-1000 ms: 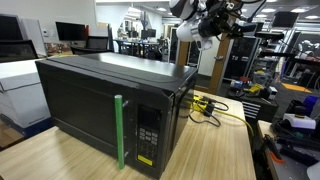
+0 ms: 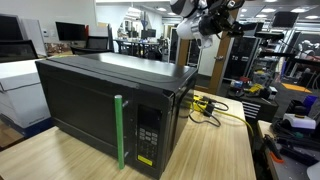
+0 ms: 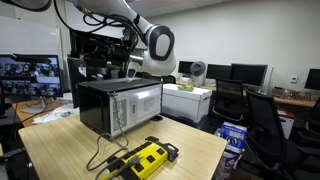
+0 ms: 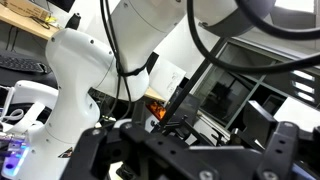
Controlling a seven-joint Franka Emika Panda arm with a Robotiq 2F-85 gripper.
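A black microwave [image 2: 90, 100] stands on the wooden table, its door shut, with a green strip [image 2: 119, 130] running upright at the door's edge beside the keypad [image 2: 148, 132]. Exterior view 2 shows the same microwave [image 3: 118, 106] from another side. My white and black arm reaches in high at the upper right of exterior view 1, above and behind the microwave. In the wrist view, the dark gripper lies along the bottom edge, open, with nothing seen held; its fingertips are hard to make out. White arm links fill much of that view.
A yellow tool-like object [image 3: 140, 162] with a cable lies on the table by the microwave. Bare wood [image 2: 205, 150] stretches in front and to the right. Office chairs [image 3: 270, 125] and desks stand beyond the table.
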